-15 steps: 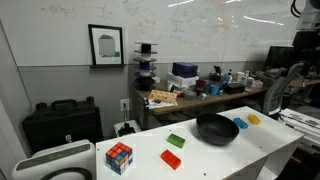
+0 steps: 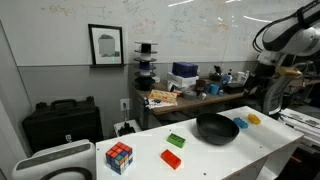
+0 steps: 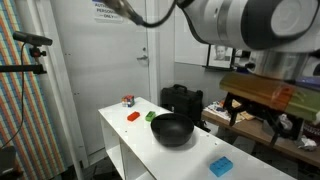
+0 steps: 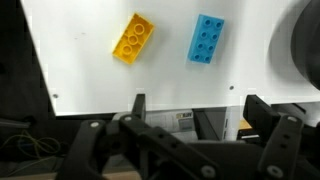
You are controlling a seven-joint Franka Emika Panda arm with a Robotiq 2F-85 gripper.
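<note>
Nothing lies between the wide-apart fingers of my open gripper, which hangs over the far edge of the white table. Ahead of it in the wrist view lie a yellow block [image 4: 134,38] on the left and a blue block [image 4: 206,39] on the right, both apart from the fingers. A black pan [image 2: 216,129] stands left of these blocks in exterior view 1. Beyond the pan are a green block [image 2: 177,141], a red block [image 2: 172,158] and a multicoloured puzzle cube [image 2: 119,157]. In exterior view 2 the gripper [image 3: 262,115] is away from the blue block [image 3: 221,167].
A wooden bench [image 2: 180,102] with boxes, bottles and cups runs behind the white table [image 2: 213,160]. At the table's left stands a rounded white object [image 2: 55,163]. Bare tabletop lies between the pan and the blue block.
My arm has come down and leftward from the upper right, bringing the gripper lower beside the table's right end. The blocks, cube and pan have stayed put.
</note>
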